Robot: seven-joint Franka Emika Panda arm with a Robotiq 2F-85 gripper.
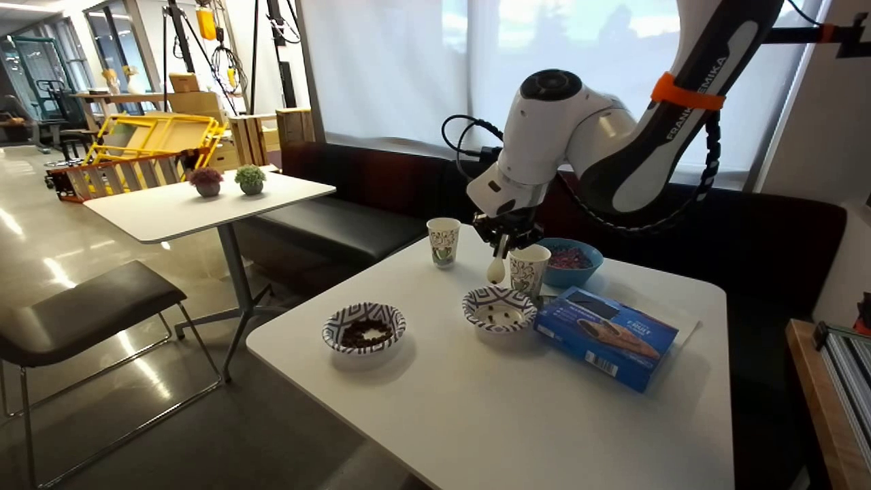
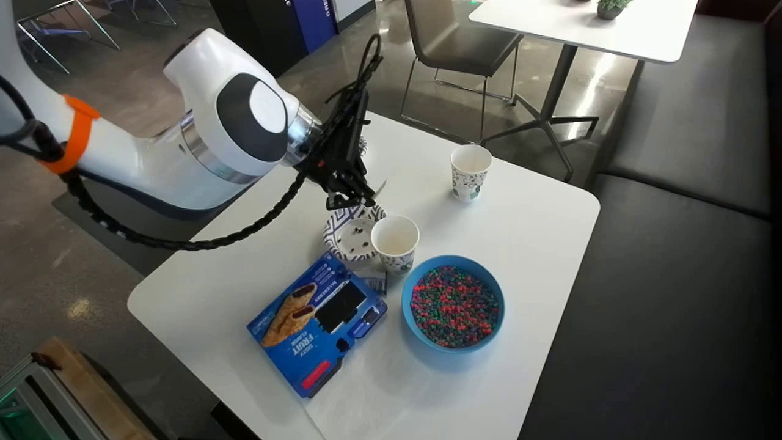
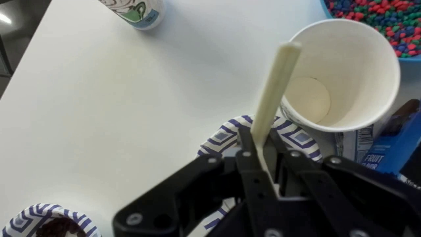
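Note:
My gripper (image 1: 503, 241) is shut on the handle of a pale spoon (image 1: 495, 269), tilted just above the middle patterned bowl. In the wrist view the handle (image 3: 276, 91) sticks up between the fingers; the spoon's head is hidden there. A small dark speck shows on the head in exterior view 1. Several dark bits lie scattered in the middle bowl (image 1: 478, 320). Another patterned bowl (image 1: 390, 333), to the left, holds a heap of dark pieces.
An empty paper cup (image 2: 396, 253) stands against the middle bowl, with a blue bowl (image 2: 501, 311) of coloured pellets beyond. Close by lies a blue box (image 2: 311, 366). A second cup (image 2: 469, 175) stands apart. The table's front is clear.

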